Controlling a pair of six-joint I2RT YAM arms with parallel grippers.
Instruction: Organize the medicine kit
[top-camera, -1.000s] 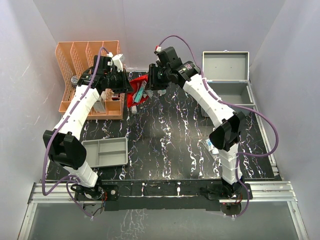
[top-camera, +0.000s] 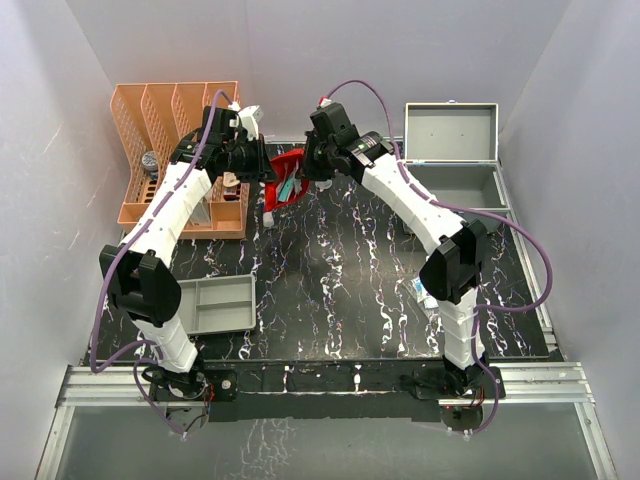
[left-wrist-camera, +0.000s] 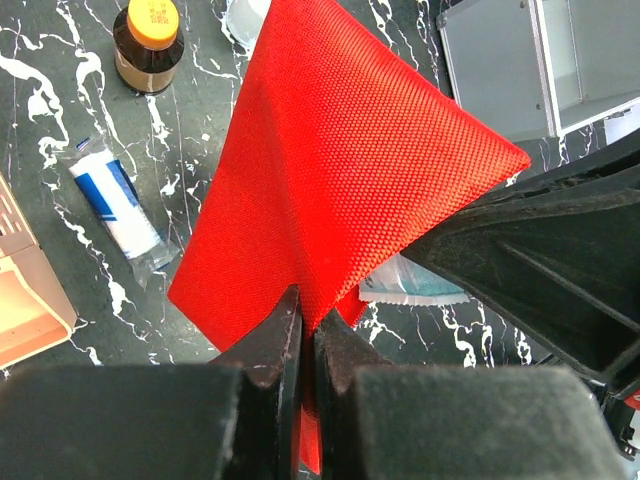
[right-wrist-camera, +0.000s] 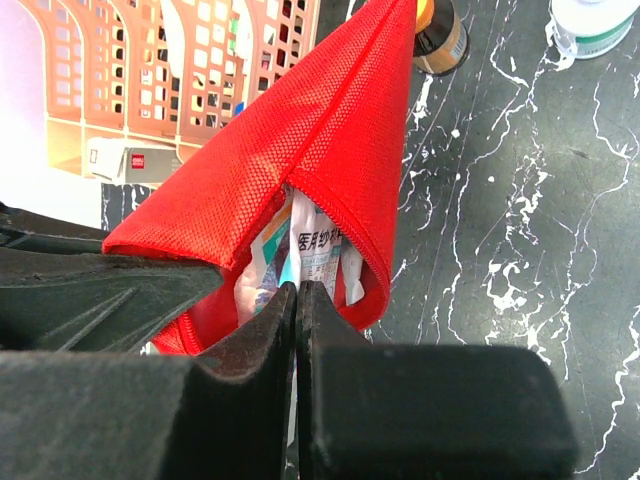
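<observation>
A red fabric pouch (top-camera: 285, 190) hangs above the table between my two grippers, its mouth gaping and plastic packets visible inside. My left gripper is shut on a fold of its red edge. Opposite, at the mouth, my right gripper is shut, with the thin clear-white edge of a packet (right-wrist-camera: 320, 245) running between its fingers. Part of a pale blue packet (left-wrist-camera: 415, 282) shows beside the pouch in the left wrist view. The pouch hides how far the packets reach inside. An open grey case (top-camera: 455, 185) stands at the back right.
An orange divided rack (top-camera: 215, 228) fills the back left. A brown bottle (left-wrist-camera: 148, 62), a wrapped bandage roll (left-wrist-camera: 118, 205) and a white round container (right-wrist-camera: 593, 22) stand or lie near the pouch. A grey tray (top-camera: 225, 305) sits front left, small packets (top-camera: 422, 295) front right. The table's middle is clear.
Both grippers and the pouch between them have shifted slightly right and toward the back. The pouch now looks wider and more open toward the top camera.
</observation>
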